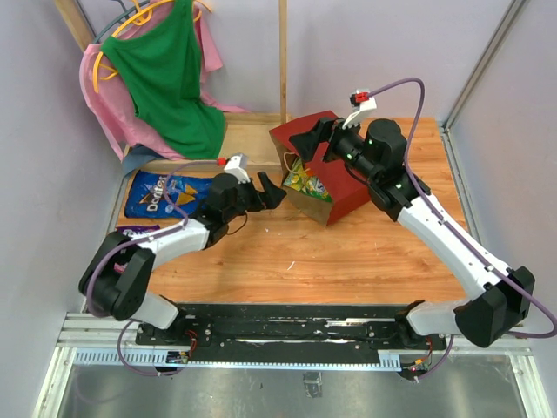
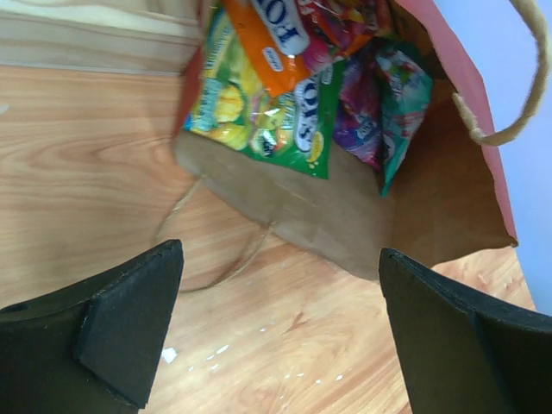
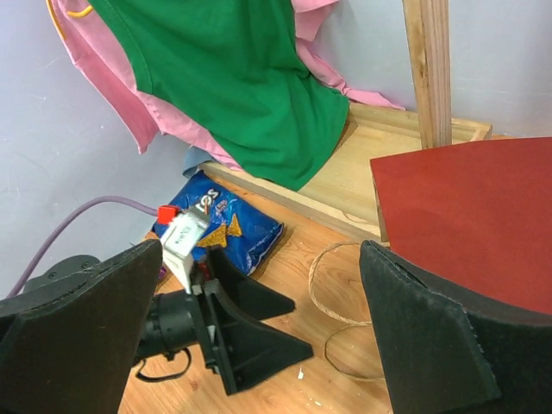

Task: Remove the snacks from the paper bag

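The red paper bag [image 1: 348,187] lies on its side on the table, its mouth facing front left. Inside it are several snack packets: a green and yellow packet [image 2: 302,129], an orange packet [image 2: 276,39] and a dark green and purple one [image 2: 401,99]. My left gripper [image 1: 271,192] is open just outside the bag's mouth, nothing between its fingers. Above the bag's upper left side hangs my right gripper [image 1: 312,141], also open and empty. On the left of the table lie a blue Doritos bag [image 1: 152,195] and a purple packet [image 1: 135,231], partly behind the left arm.
A wooden rack base [image 1: 248,139] stands behind, with green and pink clothes [image 1: 165,83] hanging over it and a wooden post [image 1: 283,61] close to the bag. A rope handle [image 2: 535,78] loops at the bag's mouth. The table's front middle [image 1: 305,270] is clear.
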